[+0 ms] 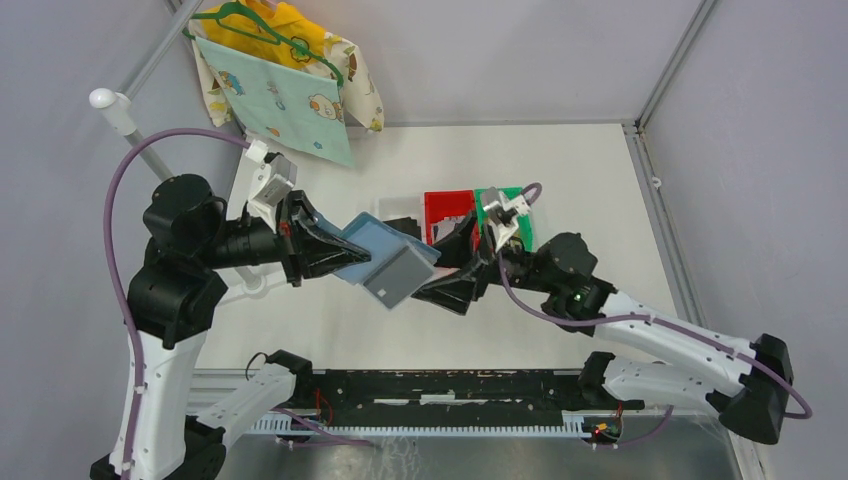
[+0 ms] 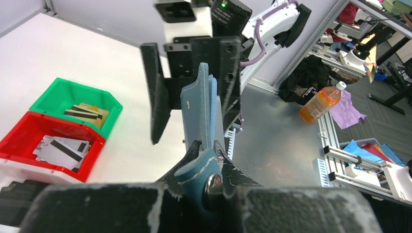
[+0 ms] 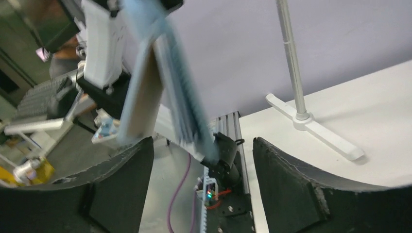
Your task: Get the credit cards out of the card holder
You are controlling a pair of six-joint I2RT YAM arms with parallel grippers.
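The blue card holder (image 1: 365, 232) hangs in the air in the top view, spread open, with a grey card-like piece (image 1: 402, 276) along its lower side. My left gripper (image 1: 366, 257) is shut on the holder's left end. In the left wrist view the holder (image 2: 194, 114) stands edge-on beyond the pinched leather. My right gripper (image 1: 444, 272) is parted near the holder's right end, with the holder not between its fingers. In the right wrist view its fingers (image 3: 128, 187) are wide apart with nothing gripped, and the holder (image 3: 187, 97) is blurred at upper left.
A green bin (image 2: 58, 94) and a red bin (image 2: 19, 131) stand on the white table, both with cards (image 2: 63, 151) in them. Next to the red one is a white bin (image 2: 39, 172) with dark items. A garment rack rises at the left. The front tabletop is clear.
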